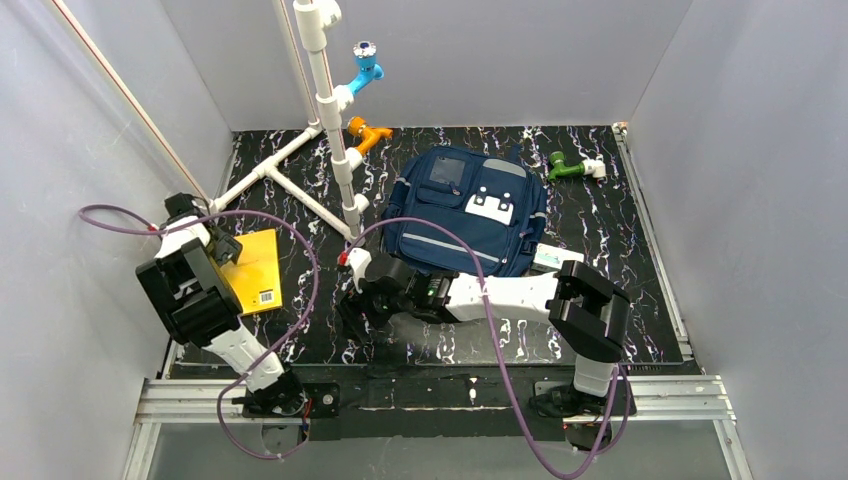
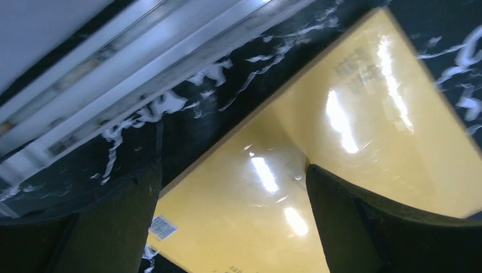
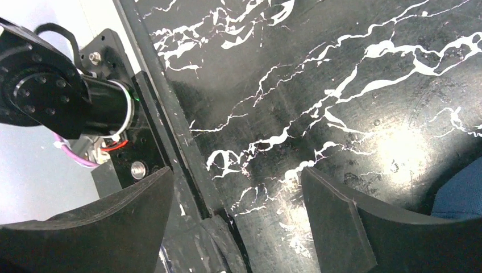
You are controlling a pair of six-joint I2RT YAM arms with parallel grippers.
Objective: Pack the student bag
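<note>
A navy student backpack (image 1: 460,205) lies at the back centre of the marble board. At the far left is a yellow booklet (image 1: 258,275); in the left wrist view it fills the lower right (image 2: 386,125). My left gripper hangs open over its edge, fingers either side. My right gripper is low over bare marble near the front edge, left of centre, fingers apart with nothing between them. A corner of navy fabric (image 3: 457,196) shows at the right of that view.
White pipework (image 1: 305,200) with blue and orange taps stands behind the booklet. A green tap (image 1: 565,168) is at the back right, a white box (image 1: 550,257) right of the bag. Metal rails (image 2: 85,74) edge the board.
</note>
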